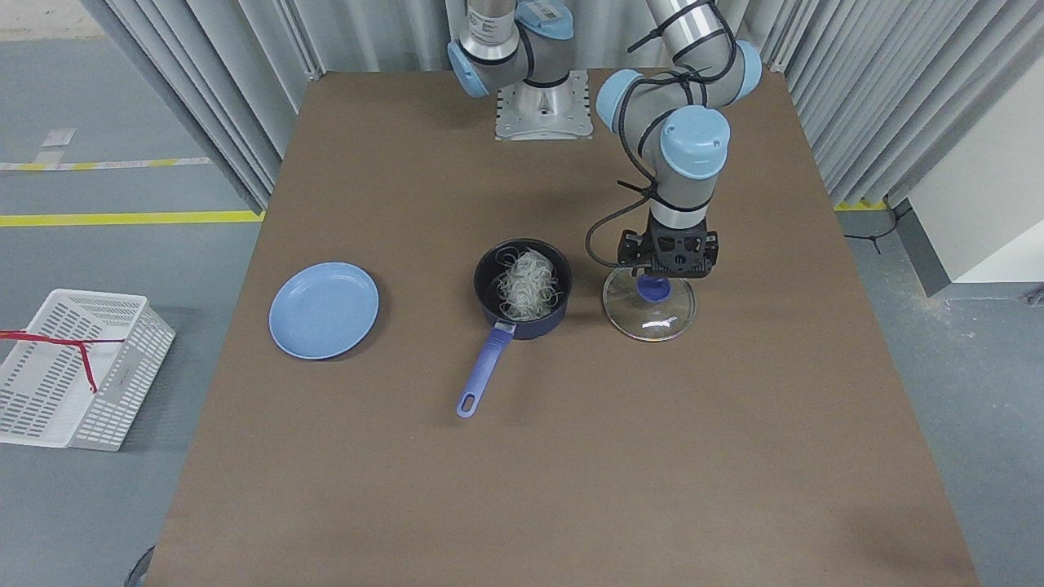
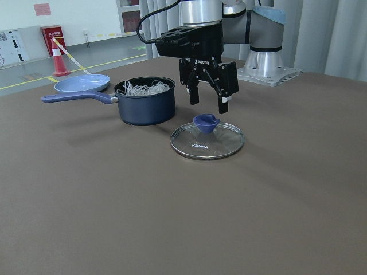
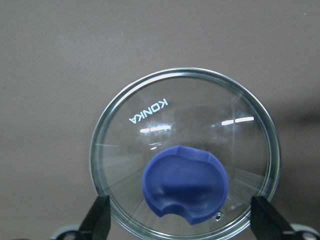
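Note:
The glass lid (image 1: 641, 323) with its blue knob (image 3: 185, 185) lies flat on the table. My gripper (image 2: 209, 101) hangs just above the knob, open, with nothing between its fingers; in the wrist view the two fingertips flank the knob low in the frame. Beside the lid stands a dark blue saucepan (image 2: 146, 109) holding white stringy noodles (image 1: 528, 285), its handle (image 1: 484, 367) pointing toward the front.
A blue plate (image 1: 323, 309) lies left of the pan. The robot's base (image 1: 543, 122) is at the back edge. The front of the table (image 1: 558, 489) is bare. A white basket (image 1: 68, 391) sits on the floor to the left.

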